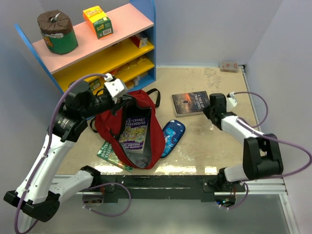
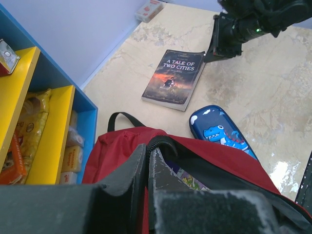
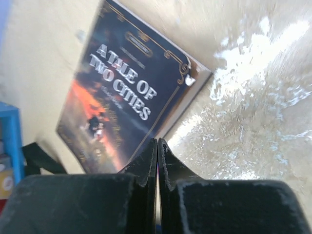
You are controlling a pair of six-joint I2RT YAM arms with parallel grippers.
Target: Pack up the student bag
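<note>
The book A Tale of Two Cities lies flat on the table, cover up. My right gripper is shut with nothing between its fingers. Its tips are beside the book's near edge, outside the pages. The red bag stands mouth open, with a purple Treehouse book inside. My left gripper is shut on the black-trimmed rim of the bag. A blue dinosaur pencil case lies right of the bag, and a green book is partly hidden under it.
A blue shelf unit with yellow boards fills the back left. At the far right corner sits a small clear box. Bare table spreads between the pencil case and the right arm.
</note>
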